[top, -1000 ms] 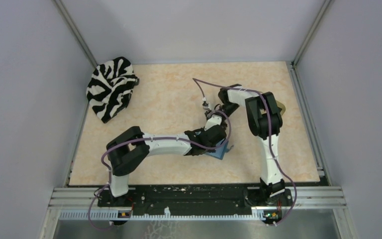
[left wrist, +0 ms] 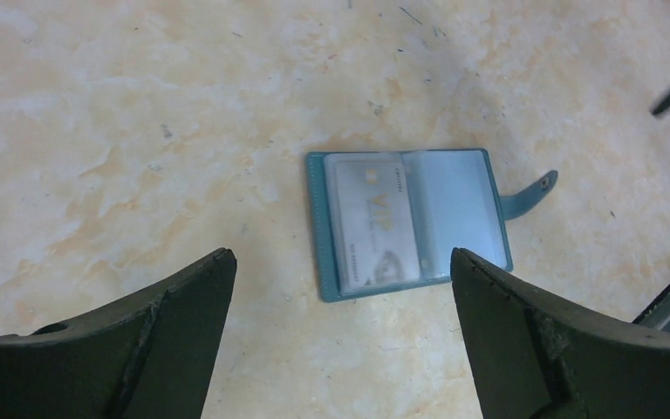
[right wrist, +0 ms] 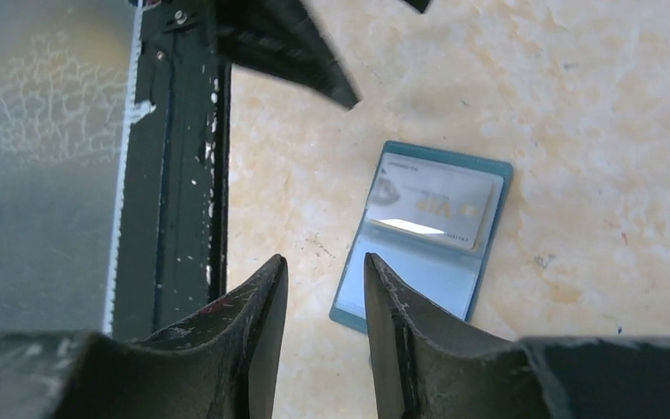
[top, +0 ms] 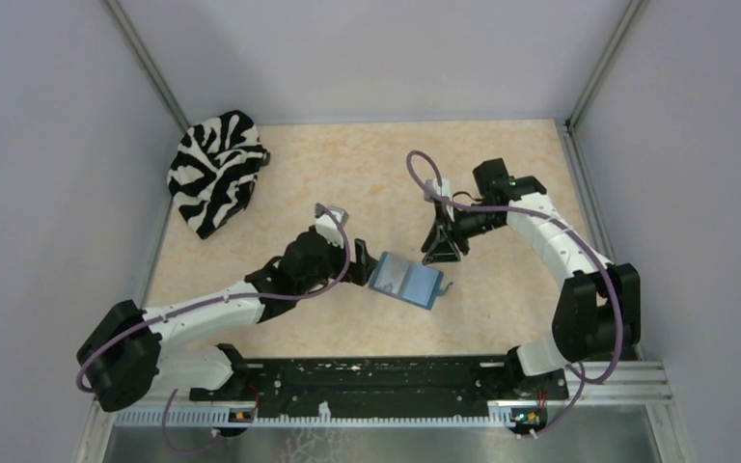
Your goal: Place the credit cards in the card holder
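The teal card holder (top: 404, 281) lies open and flat on the table, with a silvery card under a clear sleeve (left wrist: 372, 223) in one half and a pale, plain other half (right wrist: 414, 278). A short strap (left wrist: 528, 196) sticks out from one side. My left gripper (top: 357, 264) hangs just left of the holder; in its wrist view the fingers stand wide apart, empty. My right gripper (top: 440, 253) is above the holder's upper right, its fingertips (right wrist: 270, 278) apart with nothing between them.
A zebra-patterned cloth (top: 214, 169) lies at the back left. The back middle of the table (top: 347, 164) is clear. The dark front rail (top: 376, 371) runs along the near edge.
Both arms have drawn outward from over the holder, my left to the left, my right to the right and lower in the top view, uncovering the holder.
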